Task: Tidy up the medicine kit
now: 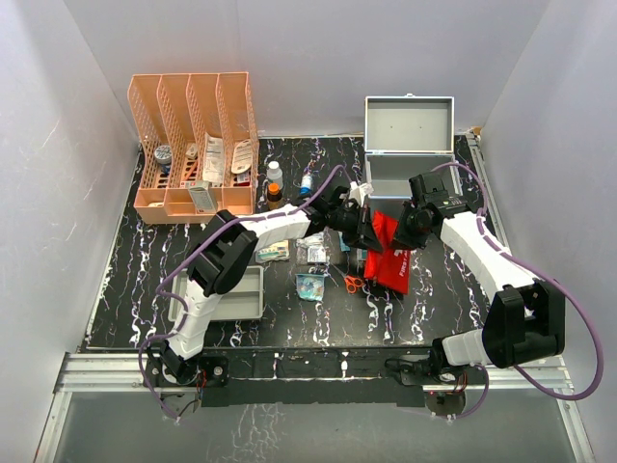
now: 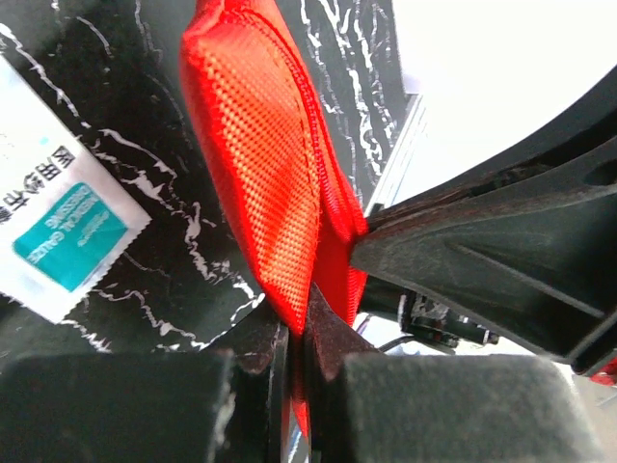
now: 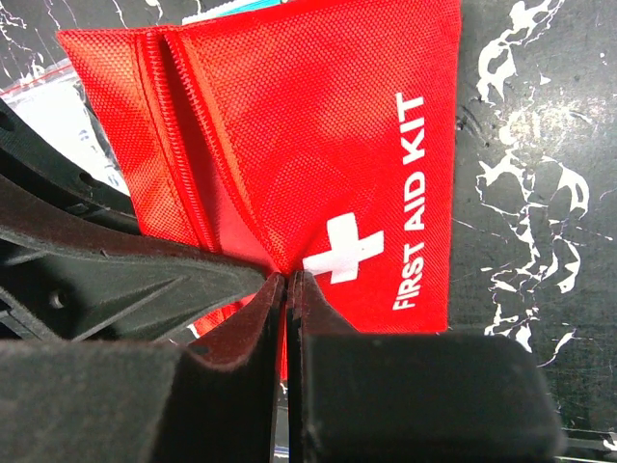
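The red first aid pouch [image 1: 394,273] stands raised between my two arms, right of the table's middle. Its white cross and lettering face the right wrist camera. My left gripper is shut on an edge of the pouch [image 2: 260,135], the red fabric running down between its fingers. From the other side my right gripper is also shut on the fabric near the zipper of the pouch [image 3: 347,116]. In both wrist views the other arm's finger lies close by, against the pouch. A gauze packet [image 2: 67,227] lies on the table below.
An orange divided rack [image 1: 149,204] with supplies stands at back left, a silver-grey metal case with its lid up at back right. A grey tray [image 1: 253,309] sits front left. Bottles [image 1: 275,191], orange scissors [image 1: 354,284] and a blue packet [image 1: 309,286] lie mid-table.
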